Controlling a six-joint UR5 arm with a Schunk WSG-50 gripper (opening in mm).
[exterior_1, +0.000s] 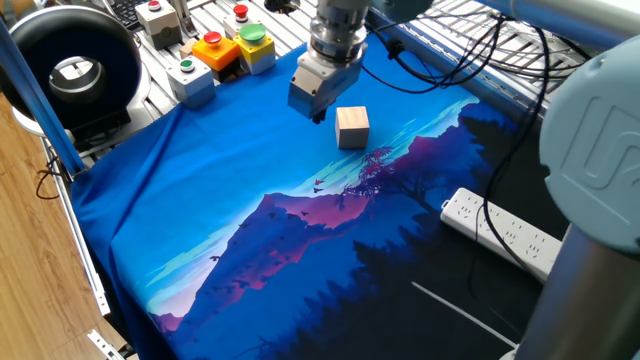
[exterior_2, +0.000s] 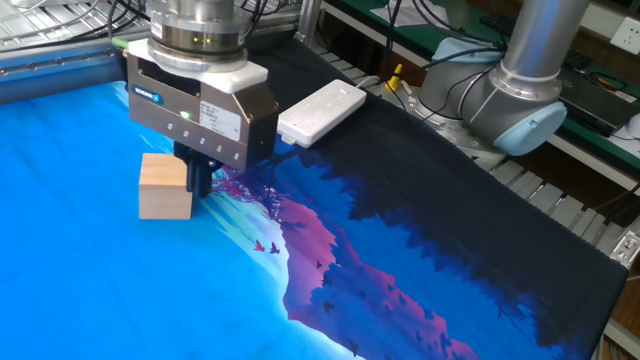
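Observation:
A pale wooden cube (exterior_1: 352, 128) rests on the blue printed cloth (exterior_1: 200, 170), near the arm. My gripper (exterior_1: 319, 117) points down a little up and left of the cube in exterior view 1, apart from it. From the other side, in exterior view 2, the dark fingers (exterior_2: 205, 180) overlap the right edge of the wooden cube (exterior_2: 165, 190) and stand in front of it. They look close together there, but whether a gap lies between them is unclear. Nothing held shows at the fingertips.
A white power strip (exterior_1: 500, 230) lies on the dark side of the cloth. Several button boxes, among them a yellow one with a green button (exterior_1: 255, 48), line the far edge. Black cables (exterior_1: 505, 170) hang beside the arm. Cloth left of the cube is clear.

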